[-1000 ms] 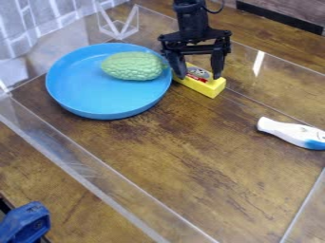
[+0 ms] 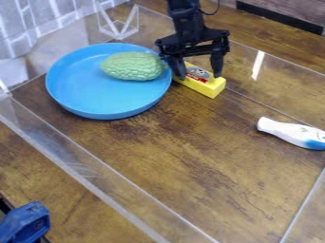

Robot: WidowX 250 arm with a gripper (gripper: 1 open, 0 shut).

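Observation:
My black gripper [image 2: 195, 55] is at the top centre of the camera view, fingers pointing down, open, over a yellow block-like object [image 2: 206, 85] with a red-and-grey marking on top. Left of it lies a blue plate [image 2: 89, 95] holding a green bumpy vegetable [image 2: 131, 65], which sits close beside my gripper's left side.
A white bottle-like item [image 2: 290, 132] with a blue part lies at the right. A blue object [image 2: 23, 225] is at the bottom-left corner. A clear plastic sheet or bin [image 2: 45, 24] is at the top left. The wooden table is clear in the lower middle.
My gripper has shifted slightly left and tilted a little, still over the yellow object. The objects look unmoved.

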